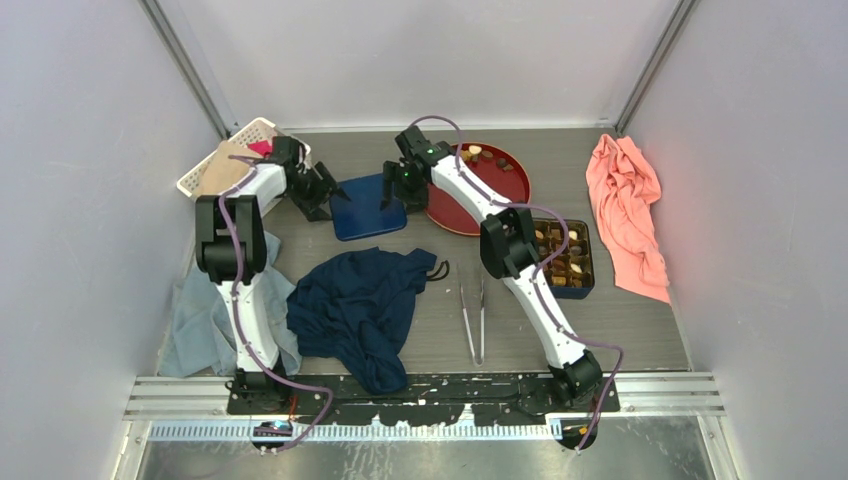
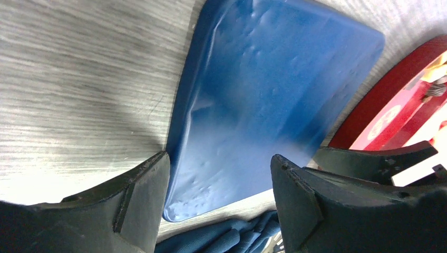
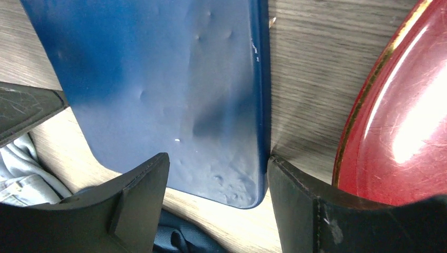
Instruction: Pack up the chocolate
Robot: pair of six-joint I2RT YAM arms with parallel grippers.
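Note:
A flat blue lid (image 1: 362,208) lies on the table between my grippers. My left gripper (image 1: 322,200) is open at its left edge, one fingertip against that side in the left wrist view. My right gripper (image 1: 398,195) is at the opposite edge; in the right wrist view its fingers (image 3: 295,195) stand apart over the near corner, one touching the lid's edge. The chocolate box (image 1: 562,260), with pieces in its compartments, sits right of centre. A red round tray (image 1: 498,190) behind the right arm holds several small pieces.
A white basket (image 1: 200,170) is at back left. A navy cloth (image 1: 350,310), light-blue fabric (image 1: 190,320) and metal tongs (image 1: 470,330) lie in front. A salmon cloth (image 1: 625,210) is at the right. Bare table shows along the back.

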